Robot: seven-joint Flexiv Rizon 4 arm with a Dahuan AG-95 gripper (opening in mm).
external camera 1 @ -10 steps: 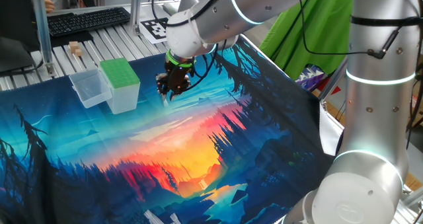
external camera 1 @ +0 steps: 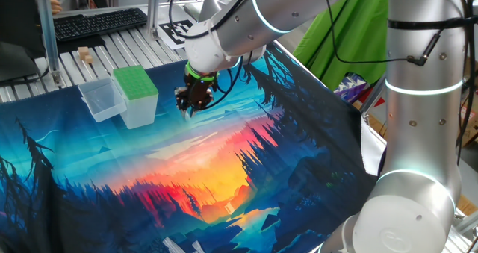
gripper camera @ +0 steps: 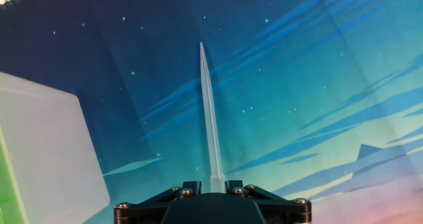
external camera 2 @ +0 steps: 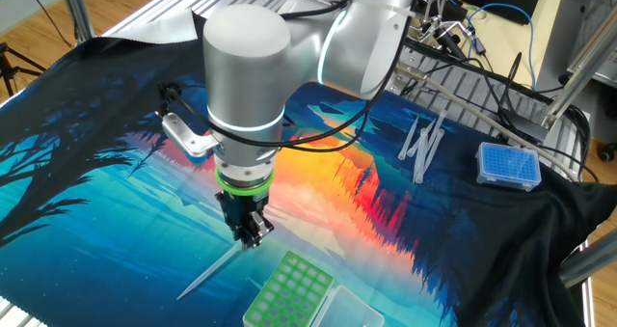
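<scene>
A long translucent pipette tip [gripper camera: 210,118] stretches away from my gripper in the wrist view, its narrow end pointing up the picture. My gripper has its fingers apart on either side of the wide end of this tip, not shut on it. Exterior view 2 shows the same tip [external camera 2: 207,273] slanting down and left from the gripper [external camera 2: 253,238], lying on the cloth. Its narrow end touches the cloth. From exterior view 1, only a small pale part shows beneath the gripper [external camera 1: 193,104].
A box with a green perforated top [external camera 1: 136,84] and opened clear lid [external camera 1: 103,98] stands near the gripper. Several more tips [external camera 2: 421,151] lie farther off, beside a blue rack [external camera 2: 508,164]. The patterned cloth [external camera 1: 179,171] is mostly clear in the middle.
Over the last second the arm has shifted very slightly, the gripper moving a little left and down in exterior view 1. The box and lid have not moved.
</scene>
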